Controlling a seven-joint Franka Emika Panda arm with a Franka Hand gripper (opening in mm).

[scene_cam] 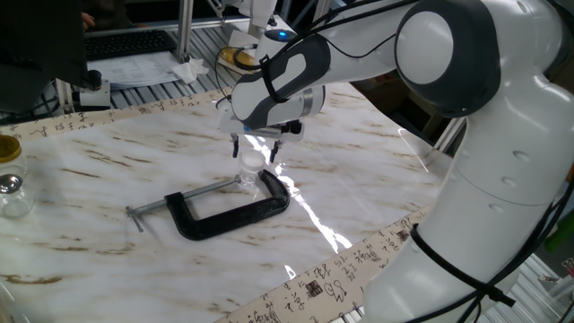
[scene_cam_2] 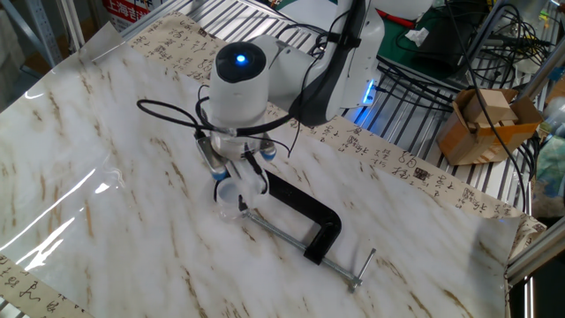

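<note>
A black C-clamp (scene_cam: 235,218) lies flat on the marbled table, its steel screw and T-handle reaching to the left in exterior view 1. Between the clamp's jaw ends stands a small clear cup or jar (scene_cam: 250,168), seen also as a clear round object (scene_cam_2: 231,198) in exterior view 2. My gripper (scene_cam: 256,151) is open, pointing down with one finger to each side of the clear object's top. Whether a finger touches it cannot be made out. In exterior view 2 the hand partly covers the clamp's jaw end.
Glass jars (scene_cam: 13,196) stand at the left edge in exterior view 1, one with a yellow lid (scene_cam: 9,149). A cardboard box (scene_cam_2: 484,132) sits off the table on the rack. Much of the tabletop (scene_cam_2: 97,203) is bare.
</note>
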